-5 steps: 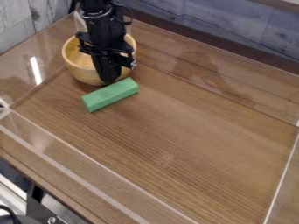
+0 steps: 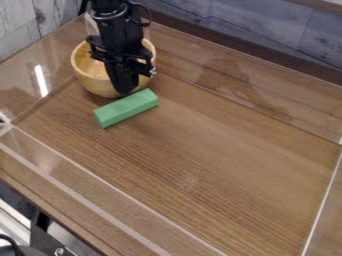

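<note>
My black arm reaches down from the top of the camera view into a yellow bowl (image 2: 90,71) at the upper left. The gripper (image 2: 126,72) is low at the bowl's front right, shut as far as shows; whether anything is between its fingers is too small to tell. A green block (image 2: 126,110) lies on the wooden table just in front of the bowl, apart from the fingertips.
The wooden table (image 2: 227,160) is bare to the right and in the front. Its edges show at the upper left, lower left and right. Dark cables lie past the lower left edge.
The gripper and arm have shifted very slightly. The bowl and green block look unmoved.
</note>
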